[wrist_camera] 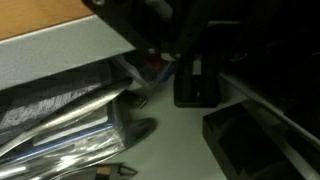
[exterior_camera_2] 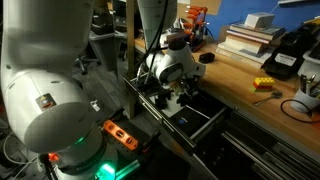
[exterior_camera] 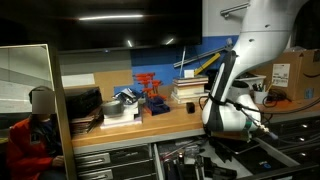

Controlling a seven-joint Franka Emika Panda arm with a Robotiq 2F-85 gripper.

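Note:
In the first exterior view, my white arm (exterior_camera: 232,110) reaches down over the open drawer (exterior_camera: 165,158). The drawer (exterior_camera_2: 215,126) also shows under the arm (exterior_camera_2: 174,64) in the second exterior view. Dark and blurred, my gripper enters from the top of the wrist view, low over the drawer floor (wrist_camera: 180,140). Just below it shows a small black piece (wrist_camera: 196,90) with a pale slot; I cannot make out whether the fingers touch it. The state of the fingers does not show clearly. A larger black block (wrist_camera: 245,140) lies to the right.
Metal tools (wrist_camera: 75,110) and a clear-lidded box lie at the drawer's left in the wrist view. The wooden counter (exterior_camera_2: 258,85) behind holds stacked books (exterior_camera_2: 245,42) and a yellow-and-red block (exterior_camera_2: 264,84). A person (exterior_camera: 38,135) sits at far left.

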